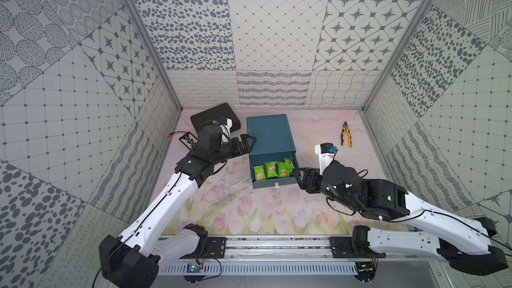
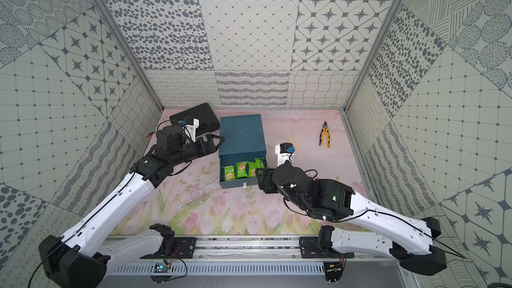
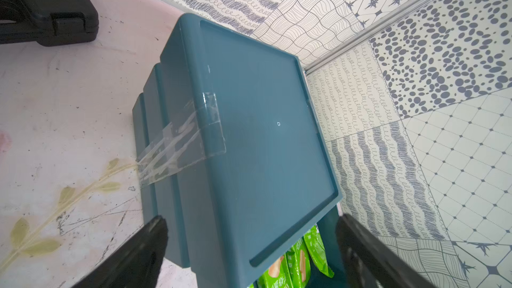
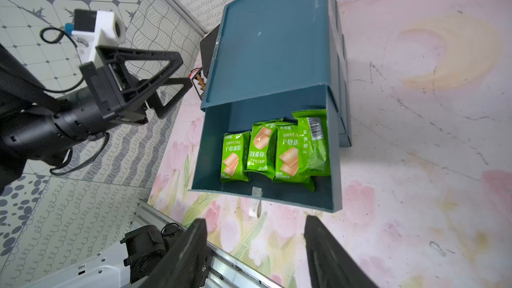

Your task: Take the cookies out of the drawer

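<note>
Green cookie packets (image 4: 260,149) lie in a row inside the pulled-out drawer (image 4: 213,128) of a blue cabinet (image 1: 269,132). One packet (image 4: 314,141) at the right end leans over its neighbour. My right gripper is open and empty, its fingers in front of and above the drawer's front right corner. To the left of the cabinet, raised over its top edge, hangs my left gripper (image 1: 250,143); its two fingers stand wide apart in the left wrist view with nothing between them. That view shows only part of the packets (image 3: 298,258).
A black case (image 1: 215,117) and a small tray of parts (image 1: 187,139) lie behind the left arm. Yellow-black pliers (image 1: 346,134) rest at the back right. A white pull tab (image 4: 256,202) sticks out from the drawer front. Table space in front of the drawer is clear.
</note>
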